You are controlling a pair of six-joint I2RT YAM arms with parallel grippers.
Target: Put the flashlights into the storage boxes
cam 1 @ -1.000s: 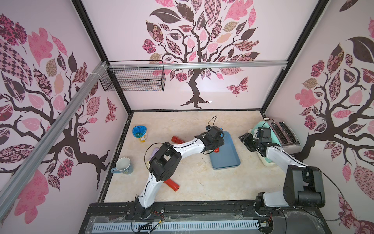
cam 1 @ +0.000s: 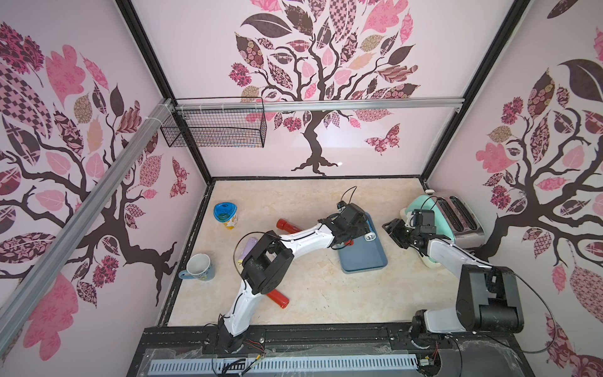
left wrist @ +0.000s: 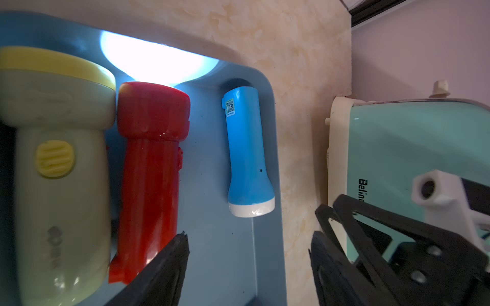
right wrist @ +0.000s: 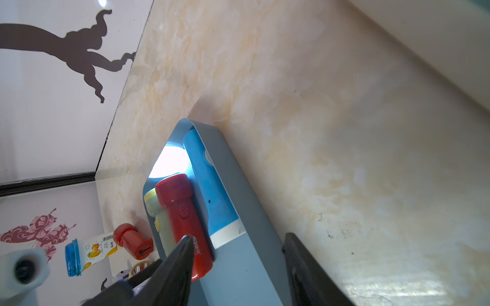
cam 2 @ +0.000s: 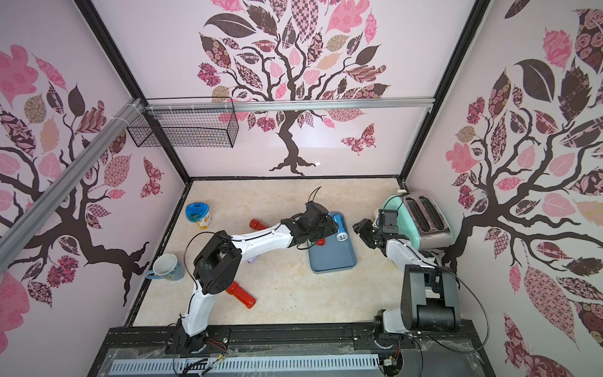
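Note:
In the left wrist view a blue flashlight [left wrist: 247, 148] lies along the right wall of the blue-grey storage box [left wrist: 279, 239]. Left of it in the box are a red flashlight [left wrist: 150, 188] and a grey-green one [left wrist: 63, 204] with a yellow rim. Just above the box, my left gripper is open, its fingers clear of the blue flashlight and nothing between them. Outside the box, red flashlights [cam 1: 287, 225] [cam 1: 277, 299] and a lilac one [cam 1: 250, 245], mostly behind my left arm, rest on the table. Right of the box, my right gripper stands open and empty.
A mint toaster [cam 1: 439, 220] stands at the right, close to my right arm. At the left are a mug [cam 1: 199, 267] and a cup with blue inside [cam 1: 225, 215]. Bare table shows in front of the box and behind it.
My left gripper shifted slightly right. The blue flashlight's white head now shows at the box's right side. My right gripper has barely moved.

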